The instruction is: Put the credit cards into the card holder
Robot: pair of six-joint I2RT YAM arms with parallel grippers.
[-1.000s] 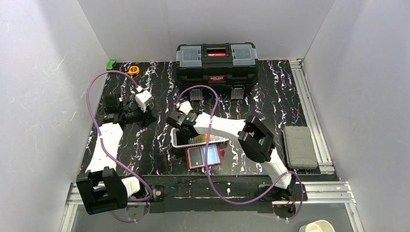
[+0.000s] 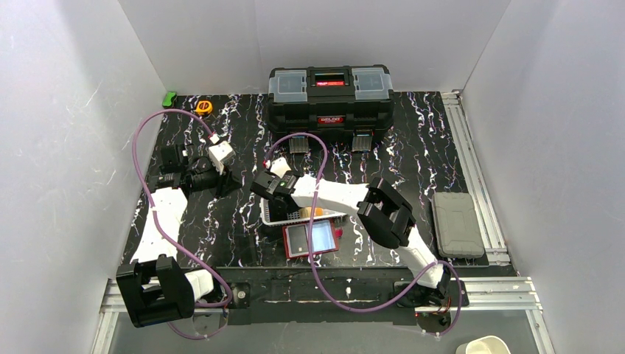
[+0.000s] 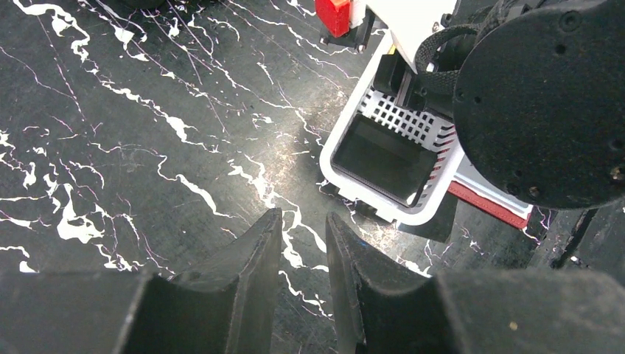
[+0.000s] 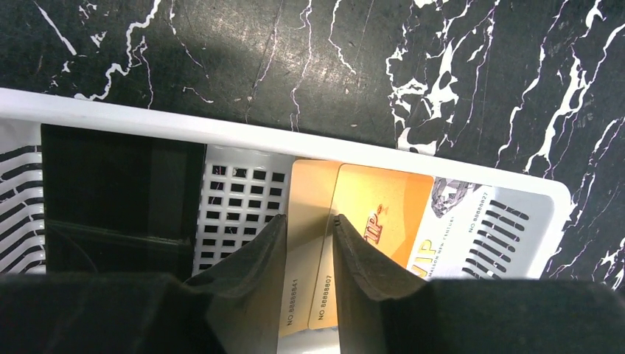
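Several orange cards (image 4: pixel 313 243) lie overlapping in the white basket (image 4: pixel 243 138), in the right wrist view, with a grey-white printed card (image 4: pixel 457 203) beside them. My right gripper is part open over the leftmost orange card, one finger near each side of it; whether the tips touch it I cannot tell. In the top view the card holder (image 2: pixel 297 240), red-edged with pale windows, lies open in front of the basket. My left gripper stands part open over bare table left of the basket, nothing between its fingers.
A black flat item (image 4: pixel 118 192) fills the basket's left end. Behind stands a black toolbox (image 2: pixel 330 103); a grey case (image 2: pixel 455 225) lies at the right. An orange tape (image 2: pixel 203 108) sits back left. Table between left gripper and basket is clear.
The right arm has shifted slightly left over the basket. My left arm has barely moved. Holder and basket stay where they were.
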